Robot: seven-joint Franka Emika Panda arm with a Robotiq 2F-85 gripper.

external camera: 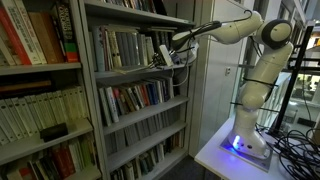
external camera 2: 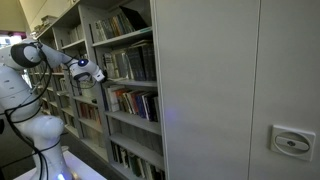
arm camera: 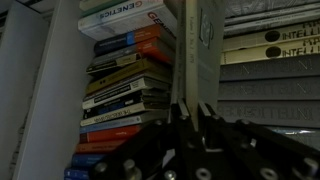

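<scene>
In the wrist view a pale book (arm camera: 208, 55) stands edge-on between the fingers of my gripper, which is shut on it near its close end. Lettering on its spine is too small to read. Exterior view 1 shows the gripper (external camera: 163, 60) at the upper part of the bookshelf (external camera: 100, 105), at the end of the outstretched arm. From the other side, in exterior view 2, the gripper (external camera 2: 97, 76) is also at the shelf front. How far the book sits inside the shelf cannot be made out.
A row of coloured books (arm camera: 125, 95) lies to one side in the wrist view, and dark volumes (arm camera: 268, 90) line the other, both close by. The shelf's side panel (arm camera: 50, 90) bounds the left. A white table (external camera: 225, 158) bears the arm's base.
</scene>
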